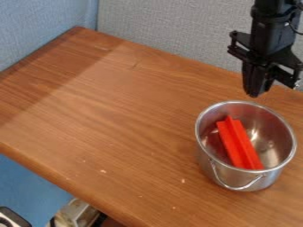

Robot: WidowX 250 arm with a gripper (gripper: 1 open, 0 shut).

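A steel pot [249, 177] with a wire handle stands on the right of the wooden table. Inside it lie red bars [239, 144], leaning side by side. My black gripper [254, 89] hangs above and behind the pot at the upper right, shut, with nothing visible between its fingers.
The left and middle of the table are bare apart from a few small specks. Grey-blue walls border the back and left. Some metal and plastic equipment [73, 215] sits off the table's near-left edge.
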